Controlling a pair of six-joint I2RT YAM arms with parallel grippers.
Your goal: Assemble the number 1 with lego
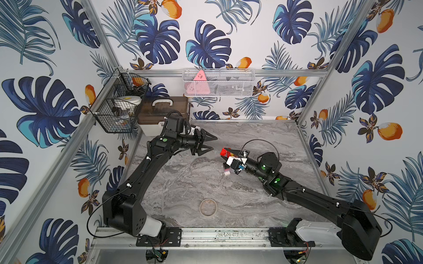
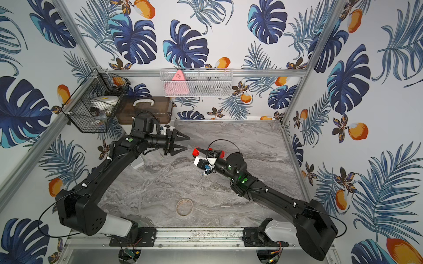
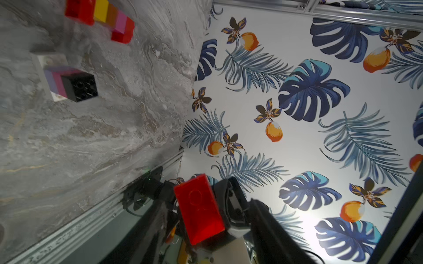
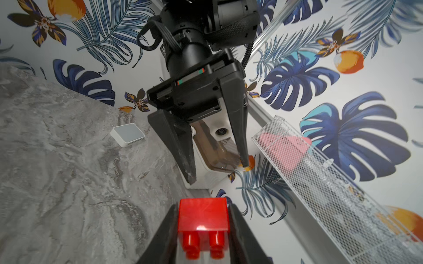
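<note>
In my right gripper (image 1: 231, 154) is a red brick (image 4: 202, 213), its studs facing down in the right wrist view. My left gripper (image 1: 209, 143) stands apart from it, open and empty, up and to the left. In the left wrist view, a multicoloured row of bricks (image 3: 105, 15) with red ends lies on the table (image 3: 110, 127), beside a stack (image 3: 79, 85) of pale, pink, purple and black bricks.
A brown-lidded box (image 1: 163, 107) stands at the back left, a wire basket (image 1: 121, 114) hangs beside it and a mesh shelf (image 1: 219, 83) on the back wall. A ring (image 1: 208, 214) lies near the front; much table is clear.
</note>
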